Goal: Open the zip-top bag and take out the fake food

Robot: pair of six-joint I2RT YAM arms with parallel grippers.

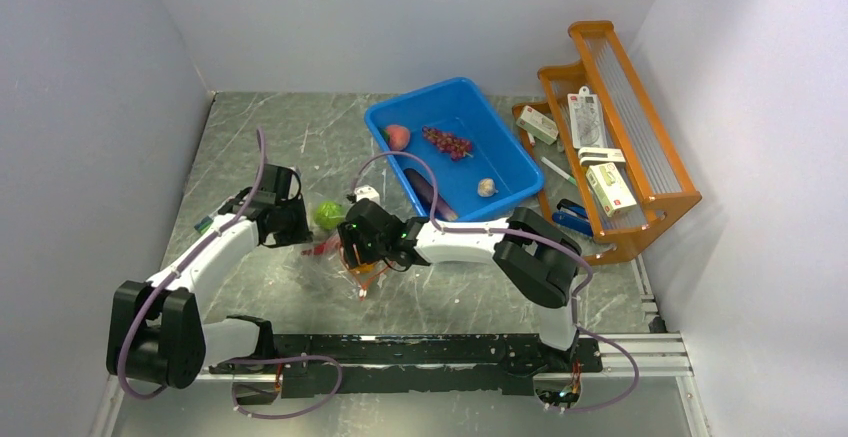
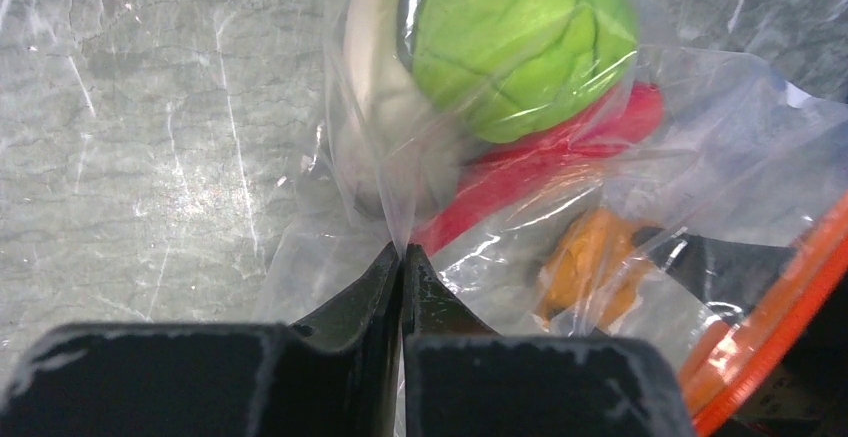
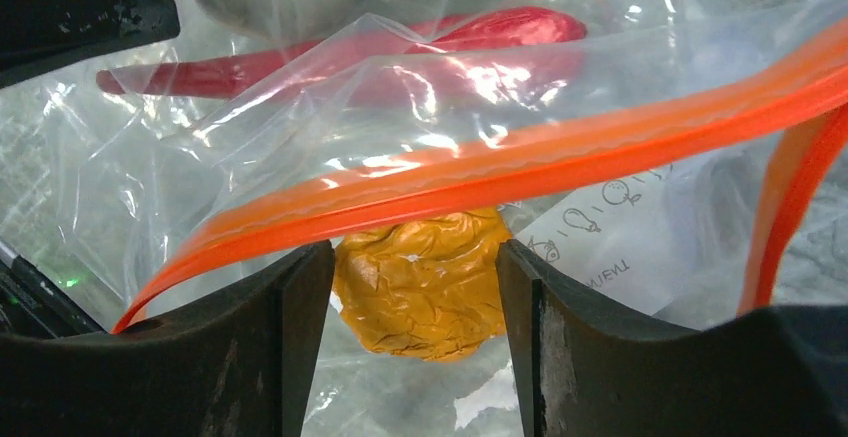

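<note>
The clear bag [image 2: 300,267] with its orange zip strip [image 3: 480,187] lies on the table, holding a green cabbage [image 2: 520,37], a red pepper [image 3: 520,32], a pale item [image 2: 380,77] and an orange piece [image 3: 420,287]. My left gripper is shut on the bag's plastic, left of the orange piece. My right gripper stands open at the bag's mouth, its fingers either side of the orange piece; the zip strip arches above it.
A blue bin [image 1: 480,107] with peach, grapes, eggplant and garlic sits behind the right arm. A wooden rack [image 1: 650,197] with boxes stands at the right. The front-left table is clear.
</note>
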